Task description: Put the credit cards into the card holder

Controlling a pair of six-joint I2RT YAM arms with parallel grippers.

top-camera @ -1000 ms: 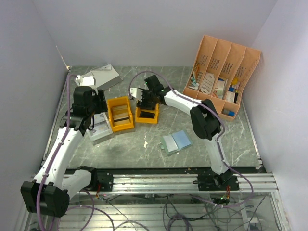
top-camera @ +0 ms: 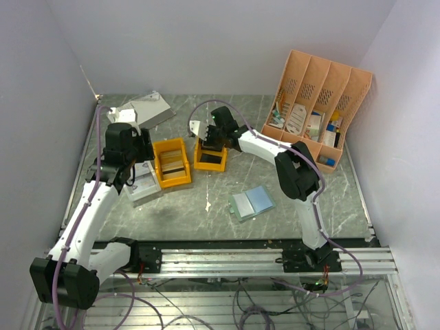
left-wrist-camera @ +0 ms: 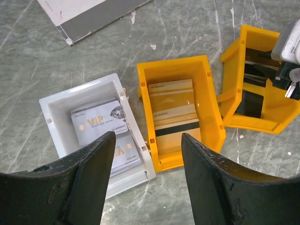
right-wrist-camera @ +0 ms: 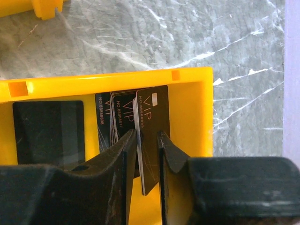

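Observation:
Black VIP cards lie in the right yellow box, seen in the right wrist view. One black card sits tilted on top of the others. My right gripper reaches down into this box, part open, its fingertips at either side of the tilted card; whether both touch it is unclear. My left gripper is open and empty, above the white and left yellow boxes. The card holder, green-edged with grey and blue halves, lies on the front part of the table in the top view.
Tan cards fill the left yellow box; white VIP cards lie in the white box. An orange organizer with stationery stands at back right. A grey-white box lies at back left.
The right gripper has shifted slightly to the right inside the right yellow box. The left arm and the card holder look still.

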